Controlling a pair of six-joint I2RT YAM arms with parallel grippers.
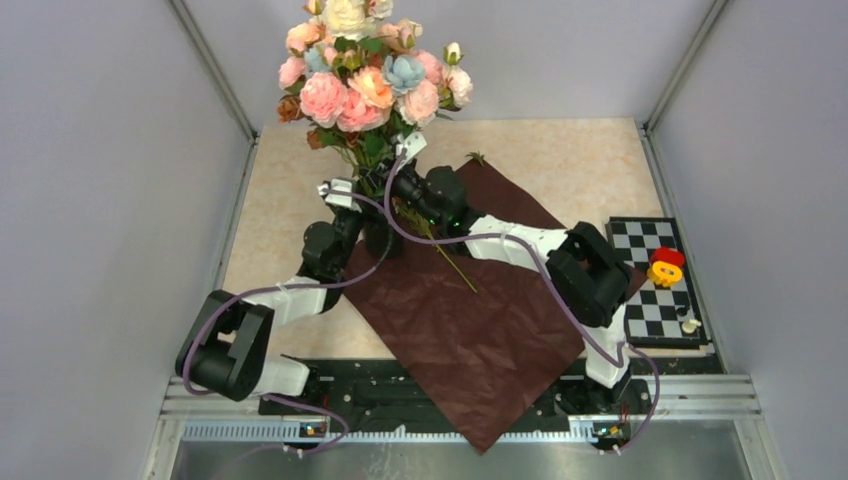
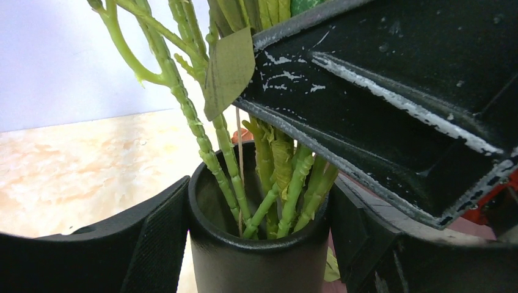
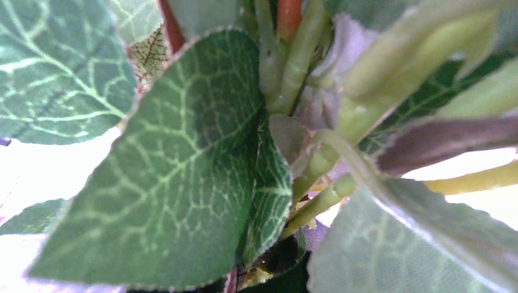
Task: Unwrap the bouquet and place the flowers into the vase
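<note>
A bouquet of pink, peach, white and blue flowers [image 1: 370,85] rises at the back, left of centre. Its green stems [image 2: 299,189] run down inside the mouth of the black vase [image 2: 256,268]. My left gripper is shut on the vase, one finger at each side below the rim. In the top view the vase is mostly hidden under the arms. My right gripper [image 1: 385,175] is shut around the stems just above the vase; leaves [image 3: 183,165] hide its fingers in the right wrist view.
A dark brown paper sheet [image 1: 490,330] covers the middle of the table. One loose green stem [image 1: 450,265] lies on it beside the vase. At the right sits a checkered board [image 1: 635,310] with red and yellow pieces [image 1: 666,273]. The table's left and back right are clear.
</note>
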